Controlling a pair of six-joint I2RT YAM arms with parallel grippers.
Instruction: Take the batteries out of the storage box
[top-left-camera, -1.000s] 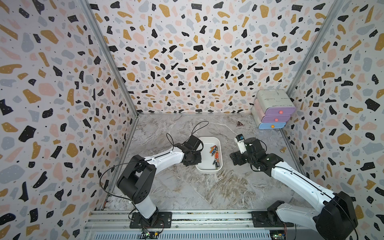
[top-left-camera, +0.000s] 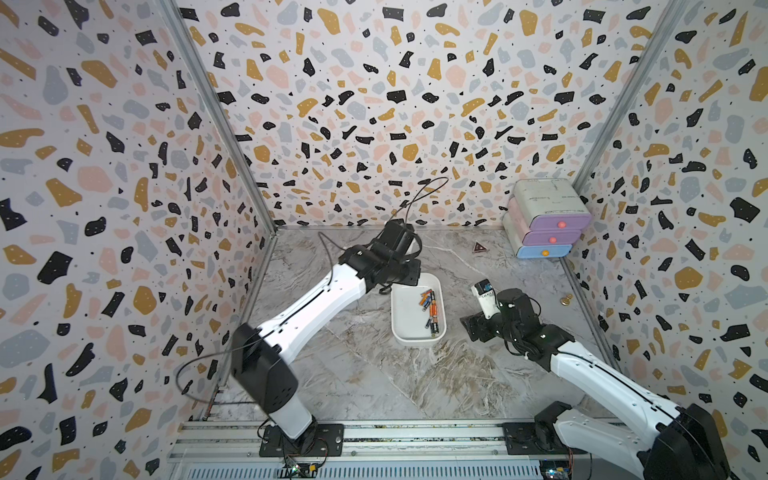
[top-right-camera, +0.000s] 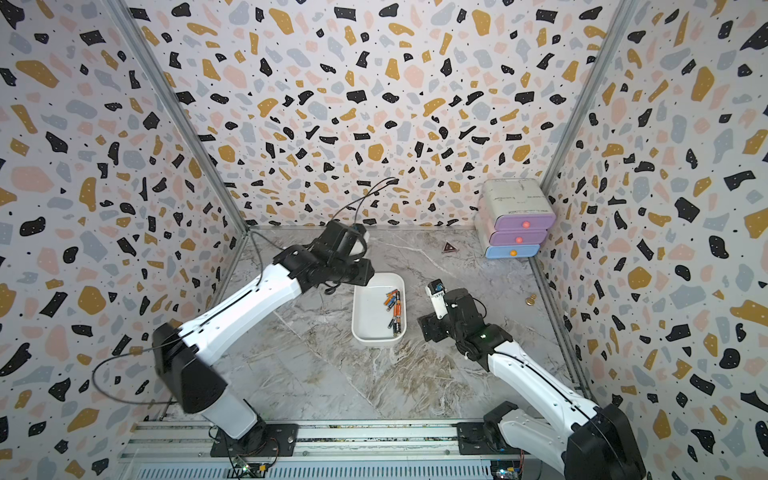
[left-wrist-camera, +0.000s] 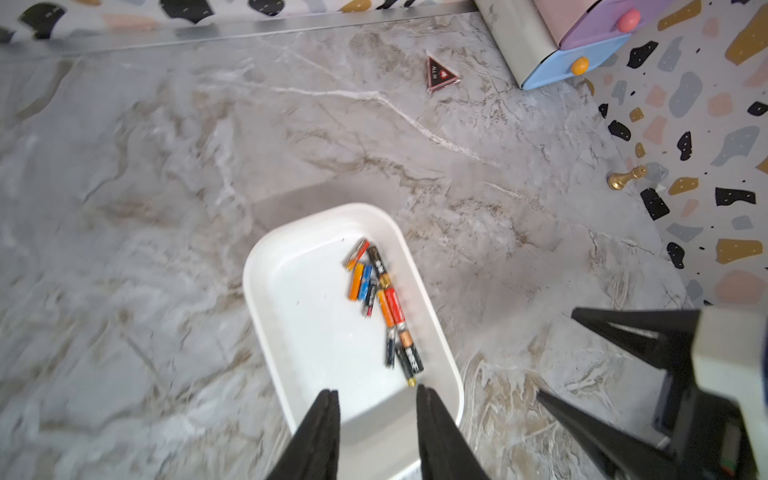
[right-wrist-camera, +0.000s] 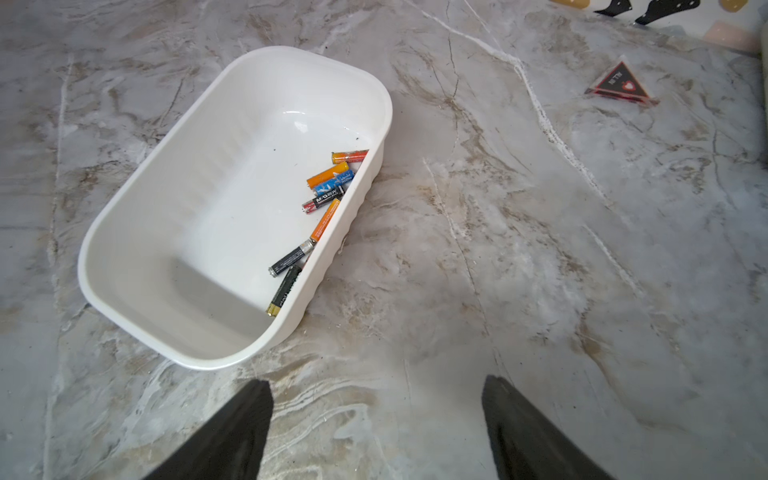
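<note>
A white storage box (left-wrist-camera: 304, 336) stands mid-table, with several orange, red, blue and black batteries (left-wrist-camera: 392, 308) along its right side. My left gripper is raised over the box, blurred in the top views, its fingers apart with nothing visible between them. My right gripper stands just right of the box, also with spread fingers and empty between them, over bare table.
A stack of pastel drawers (top-left-camera: 548, 220) stands at the back right. Near it lie a dark red triangle (left-wrist-camera: 440, 73) and, by the right wall, a gold chess piece (left-wrist-camera: 625, 177). The left and front table areas are clear.
My left arm has swung sharply upward from beside the box's left side. My right gripper has shifted slightly, a little lower than before. The batteries look unchanged.
</note>
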